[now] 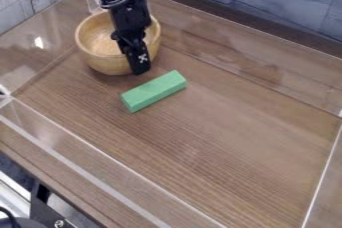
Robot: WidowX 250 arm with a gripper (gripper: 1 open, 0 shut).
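A round yellowish wooden bowl (100,37) sits at the upper left of the table. My black gripper (134,54) reaches in from the top, over the bowl's right side, its tips low at the bowl. Whether its fingers are apart, or hold anything, is too small and dark to tell. A green oblong block (154,91) lies on the wood just below and to the right of the bowl, apart from it.
The wooden table (227,142) is bare across the right and lower parts. A low border runs along its back right and left sides. Dark cables show at the lower left corner, off the tabletop.
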